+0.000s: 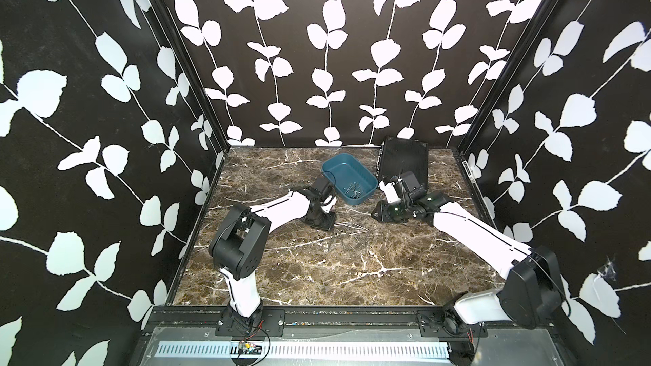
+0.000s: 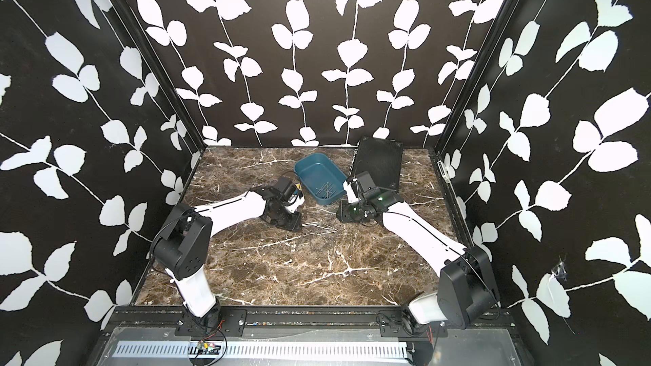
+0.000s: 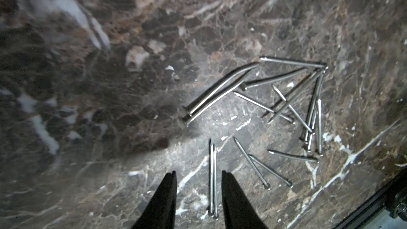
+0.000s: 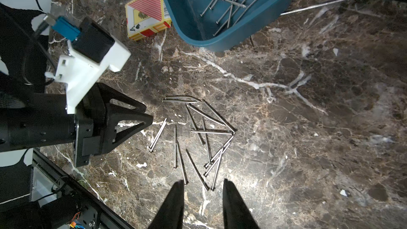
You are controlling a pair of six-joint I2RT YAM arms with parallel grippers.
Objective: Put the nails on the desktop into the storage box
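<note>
Several loose nails [image 4: 211, 132] lie in a loose cluster on the marble desktop, in front of the blue storage box [image 4: 193, 34]. More nails [image 4: 231, 0] rest inside the box. My left gripper is part open above the desk; in its wrist view a pair of parallel nails [image 3: 212, 186] appears between the fingers, though not gripped. In the right wrist view its black fingers [image 4: 129, 133] point toward the cluster from the left. My right gripper hangs over the desk, part open with nothing held, its fingertips appearing just below the cluster in that view.
One nail [image 4: 315, 6] lies outside the box beside its wall. A card box [image 4: 146, 13] stands left of the storage box. The black flat case [image 1: 407, 161] is at the back right. Desktop in front of the cluster is clear.
</note>
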